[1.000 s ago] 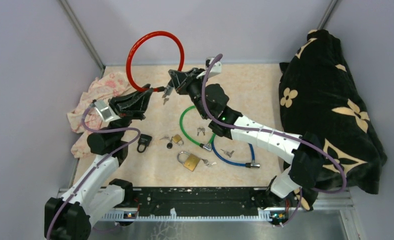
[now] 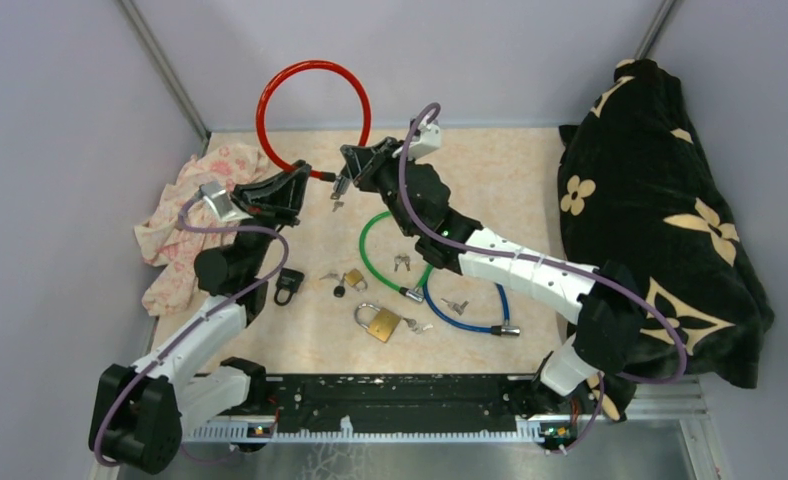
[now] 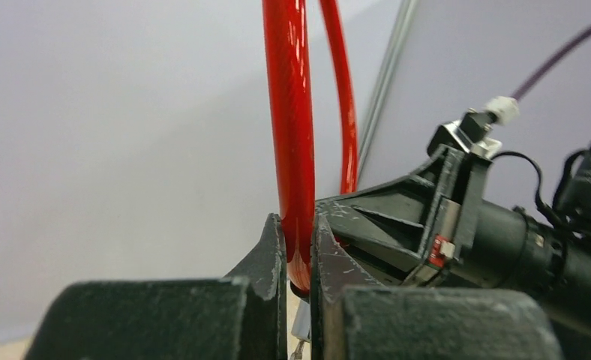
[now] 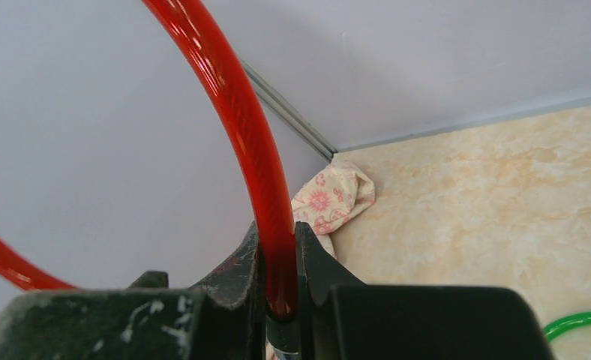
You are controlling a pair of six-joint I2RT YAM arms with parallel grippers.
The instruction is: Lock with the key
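Note:
A red cable lock (image 2: 316, 65) is held up as a loop between both arms. My left gripper (image 2: 304, 172) is shut on the cable near its black-capped end (image 2: 322, 176), as the left wrist view shows on the red cable (image 3: 289, 112). The other end is gripped by my right gripper, shut on the red cable (image 4: 255, 150) just above its dark collar. The metal lock body (image 2: 341, 186) hangs below the right fingers, with a key (image 2: 337, 205) dangling under it. The capped end points at the lock body; whether they touch, I cannot tell.
On the table lie a green cable lock (image 2: 372, 262), a blue one (image 2: 460, 322), a brass padlock (image 2: 381, 323), a smaller padlock (image 2: 355, 279), a black padlock (image 2: 289, 285) and loose keys (image 2: 402, 262). A pink-patterned cloth (image 2: 185, 220) is at left, a dark blanket (image 2: 660, 220) at right.
My left gripper has shifted up and right in the top view, and the cable loop rose slightly with it. The right gripper has moved only slightly rightward.

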